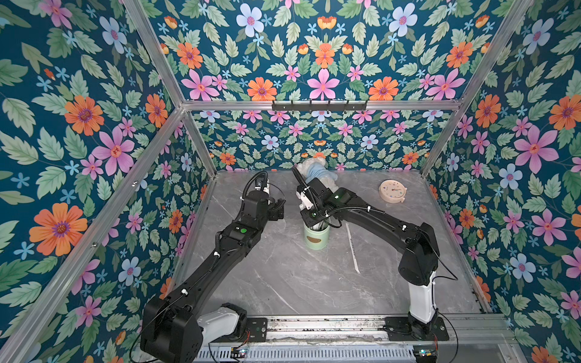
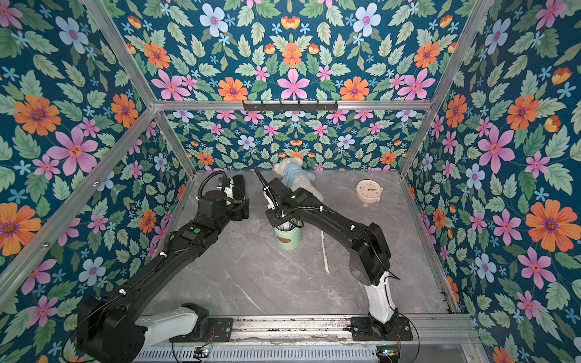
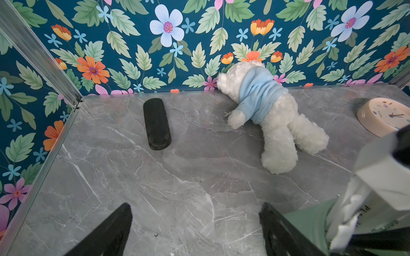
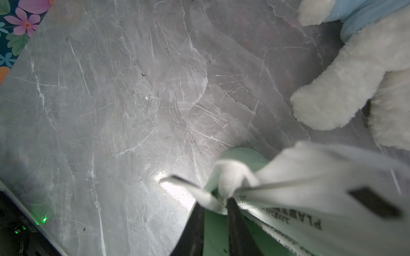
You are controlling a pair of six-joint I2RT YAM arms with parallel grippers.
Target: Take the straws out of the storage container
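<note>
The pale green storage container (image 1: pixel 316 240) stands mid-table, holding white paper-wrapped straws (image 4: pixel 318 187). My right gripper is down at its mouth among the wrappers, with fingers close together; whether it grips one is unclear. One loose white straw (image 1: pixel 352 251) lies on the table right of the container. My left gripper hangs open left of the container, with nothing between its fingers.
A white plush bear (image 3: pixel 277 123) in blue lies behind the container. A black oblong case (image 3: pixel 157 123) is at the back left, a pink clock (image 1: pixel 392 191) at the back right. The front table is mostly clear.
</note>
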